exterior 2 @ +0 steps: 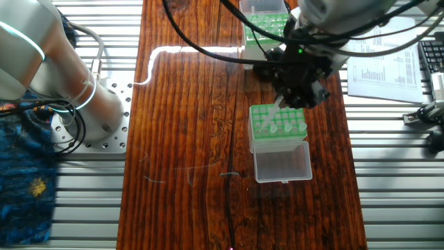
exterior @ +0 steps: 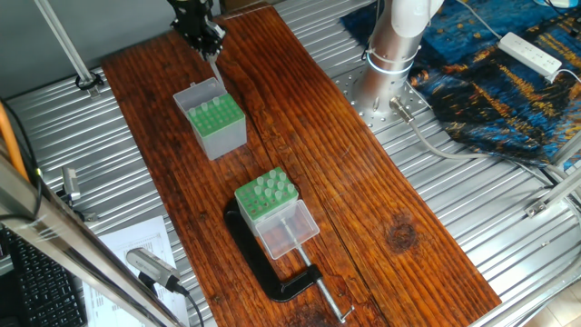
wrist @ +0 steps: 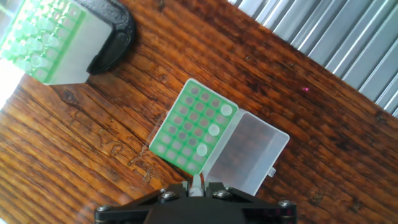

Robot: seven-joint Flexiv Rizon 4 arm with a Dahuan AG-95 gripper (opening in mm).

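Note:
My gripper is shut on a whitish, translucent pipette tip (exterior 2: 272, 114). It points down at the far right corner of the far green-topped tip box (wrist: 185, 124); whether its end has entered a hole cannot be told. Three tips stand in that box's row next to the open clear lid (wrist: 249, 149), in line with the held one. In exterior view 1 the gripper (exterior: 207, 53) is at the top edge, with the tip (exterior: 215, 71) reaching down behind the box (exterior: 221, 136). The second tip box (exterior: 266, 193) holds several tips, its lid also open.
A black clamp (exterior: 259, 259) lies against the second box, its screw bar sticking out toward the front. Cables (exterior 2: 208, 48) from the arm hang across exterior view 2. The wooden board (exterior: 363, 209) is clear to the right of both boxes.

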